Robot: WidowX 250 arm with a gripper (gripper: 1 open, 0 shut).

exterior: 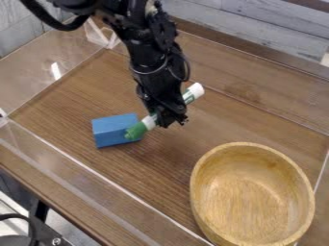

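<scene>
My gripper (164, 113) is shut on a white and green tube (142, 128), held tilted above the table, its green end at the lower left near a blue box (113, 136) and its white end at the upper right. Whether the tube touches the box I cannot tell.
A large tan bowl (252, 197) stands at the front right. The wooden table (232, 77) is clear behind it and to the left of the blue box. A pale wall runs along the back.
</scene>
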